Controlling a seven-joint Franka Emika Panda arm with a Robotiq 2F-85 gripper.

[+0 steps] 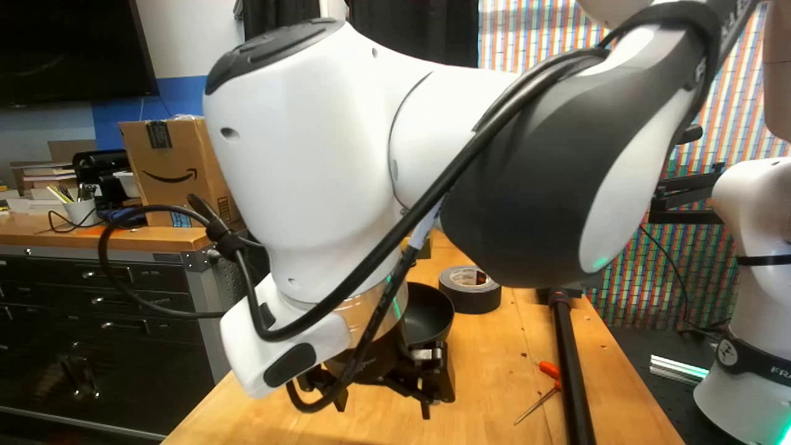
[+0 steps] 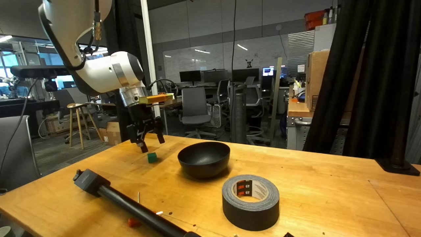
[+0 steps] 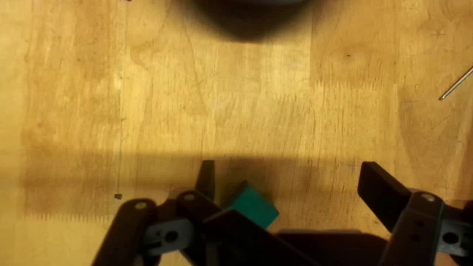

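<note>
A small green cube lies on the wooden table, left of the black bowl in exterior view 2. My gripper hangs above the table near the cube, its fingers spread. Seen from the wrist, the cube is partly covered by the left side of the open gripper; the right finger stands well apart from it. No object is held. In exterior view 1 the gripper hides part of the bowl, and the cube cannot be seen.
A roll of grey tape stands beside the bowl. A black bar runs along the table, close to an orange-handled screwdriver. Bare tabletop extends right of the bowl.
</note>
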